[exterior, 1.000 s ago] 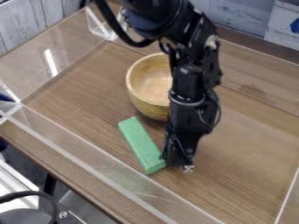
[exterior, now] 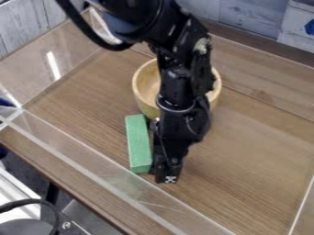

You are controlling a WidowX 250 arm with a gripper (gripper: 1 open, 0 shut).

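My gripper [exterior: 168, 169] hangs low over the wooden table, its tips down near the surface beside a green block [exterior: 139, 142]. The block lies lengthwise just left of the fingers, close to or touching them. Behind my arm sits a wooden bowl [exterior: 145, 84], partly hidden by it. The fingertips are dark and small, with nothing clearly visible between them.
Clear plastic edging [exterior: 86, 161] runs along the left and front of the table. The right side of the tabletop [exterior: 255, 138] is clear. White boards stand along the back.
My gripper has moved left, and the green block has shifted left and turned from slanted to more nearly straight front to back.
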